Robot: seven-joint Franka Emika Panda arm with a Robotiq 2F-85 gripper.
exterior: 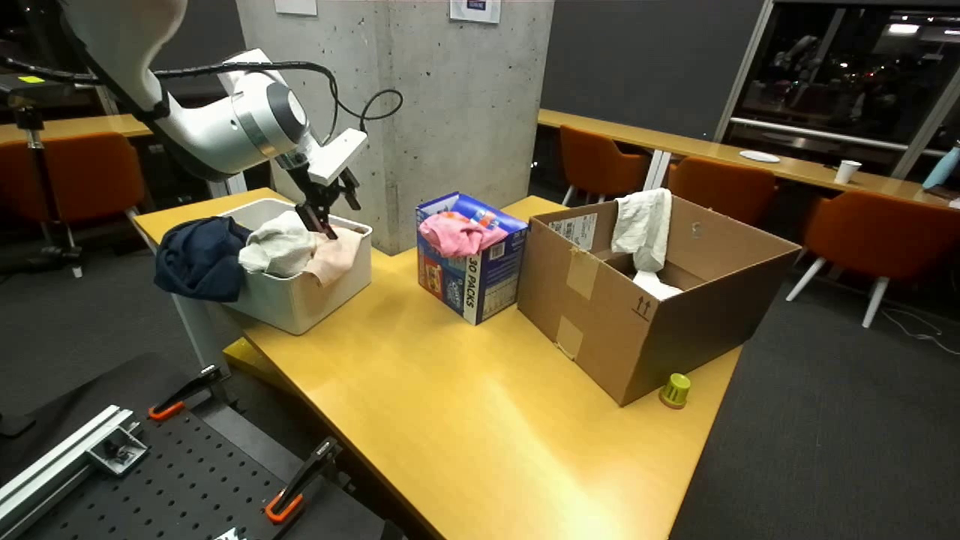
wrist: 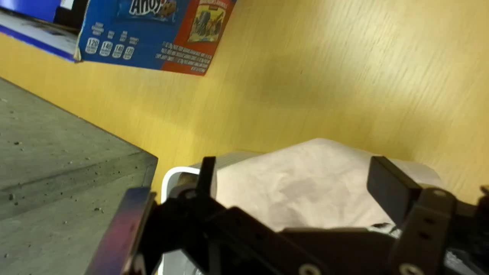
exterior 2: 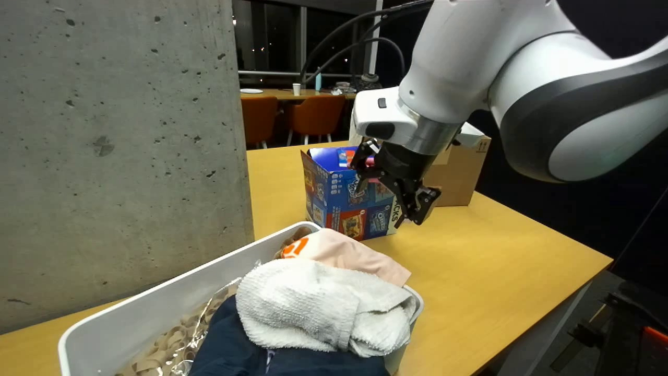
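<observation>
My gripper (exterior: 343, 214) stands open and tilted just over the right end of the white bin (exterior: 352, 273). In the wrist view a pale pink cloth (wrist: 298, 183) lies beyond and between the spread fingers, apparently not gripped. That cloth (exterior 2: 350, 250) hangs over the bin's end, with a white towel (exterior 2: 300, 307) and a dark navy cloth (exterior 2: 231, 344) beside it. A blue snack box (exterior: 497, 277) with a pink cloth (exterior: 456, 235) over its rim stands right of the bin. The large cardboard box (exterior: 585, 306) has a white cloth (exterior: 643, 225) draped over its inner wall.
A concrete pillar (exterior 2: 125, 138) rises close behind the bin. A small green cup (exterior: 675, 391) sits by the cardboard box near the table edge. The front middle of the table (exterior: 468, 396) is clear.
</observation>
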